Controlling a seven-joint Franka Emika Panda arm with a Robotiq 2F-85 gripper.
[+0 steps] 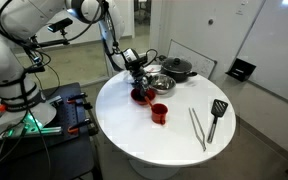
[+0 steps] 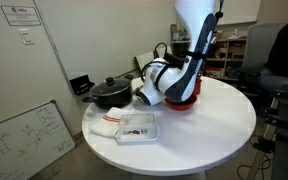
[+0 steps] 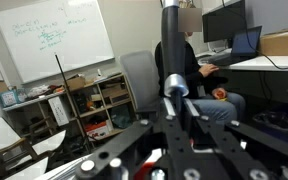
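Note:
In the wrist view my gripper is shut on a slim handle [image 3: 175, 60], pale metal near the fingers and dark higher up. What the handle belongs to cannot be made out. The first exterior view has the gripper [image 1: 138, 82] low over the left part of the round white table, by the red cups and bowl. From the other side, the gripper [image 2: 149, 92] is partly masked by the arm, with a red bowl [image 2: 182, 104] just beyond.
A black lidded pot [image 1: 176, 68], a metal bowl [image 1: 162, 83], a red mug [image 1: 159, 113], tongs [image 1: 197, 128] and a black spatula [image 1: 217, 115] share the table. A clear container [image 2: 137, 128] lies beside a white towel [image 2: 108, 123]. The table's front part is bare.

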